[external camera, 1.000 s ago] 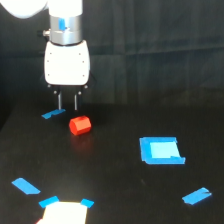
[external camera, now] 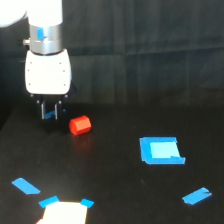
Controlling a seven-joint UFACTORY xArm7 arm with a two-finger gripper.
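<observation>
On the dark table, left of centre, lies a small red block (external camera: 80, 125). My gripper (external camera: 50, 115) hangs low, to the left of the block and apart from it in the picture. Its two fingers point down with a gap between them, and I see no object held. Whether the fingertips touch the table is unclear. Over to the right, a pale square (external camera: 163, 150) is framed by blue tape.
Blue tape strips mark the table at the left (external camera: 26, 186) and the lower right (external camera: 197, 196). A pale, bright object (external camera: 65, 213) edges into view at the bottom left. Between the block and the pale square the table is clear.
My gripper has moved left and somewhat down, from above the red block to beside it. The block has not visibly moved.
</observation>
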